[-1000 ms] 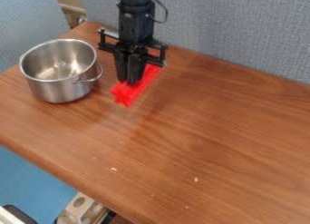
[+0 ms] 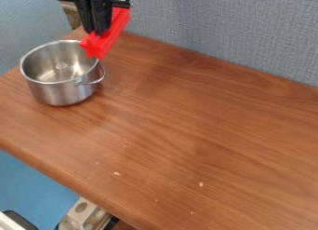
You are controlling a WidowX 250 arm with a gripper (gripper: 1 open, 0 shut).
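My black gripper (image 2: 96, 21) is high at the upper left of the view, shut on a red block (image 2: 107, 38) that hangs tilted over the back right of the steel pot (image 2: 58, 92). The pot stands on the wooden table, and its inside looks empty where visible.
The wooden table (image 2: 199, 141) is clear to the right and front. A grey fabric wall (image 2: 230, 33) runs along the back. Blue floor and some hardware show past the table's lower left edge.
My gripper has moved up and to the left with the red block, from beside the pot to above its back rim. The pot has not moved.
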